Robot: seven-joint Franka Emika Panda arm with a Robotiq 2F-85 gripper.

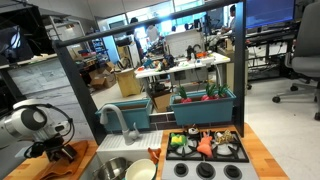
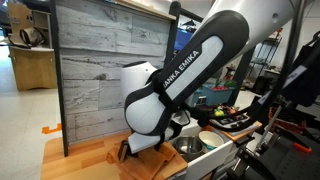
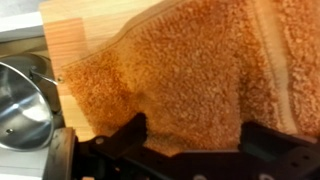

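Note:
An orange-brown cloth (image 3: 190, 75), looking like a towel, fills most of the wrist view. It lies rumpled on the wooden counter, with a hemmed edge towards the upper left and a fold at the right. My gripper is holding it, its dark fingers standing well apart with cloth bunched between them. From exterior view 1, the gripper (image 1: 62, 154) appears low at the left end of the counter, close to the cloth (image 1: 70, 164). The cloth (image 2: 158, 162) also shows in exterior view 2, partly behind the arm. The fingertips touch it.
Beside the cloth is a sink with a tall faucet (image 1: 122, 122), a steel pot (image 1: 113, 168) and a cream bowl (image 1: 142, 170). A stove (image 1: 207, 157) with several toys stands further right. A plank wall (image 2: 110, 80) rises behind the arm.

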